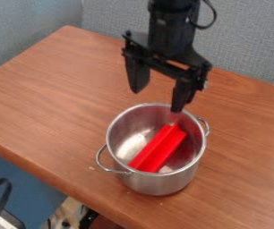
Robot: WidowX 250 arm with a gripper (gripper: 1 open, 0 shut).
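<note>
A steel pot [153, 179] with two side handles stands near the front edge of the wooden table. Inside it lies a red oblong object [160, 147], slanting from front left to back right. My black gripper [162, 81] hangs above and behind the pot, open, its two fingers wide apart with nothing between them.
The wooden table [50, 98] is clear to the left and right of the pot. A grey wall [253, 40] runs along the back. Past the lower-left edge are a blue surface and some dark cables.
</note>
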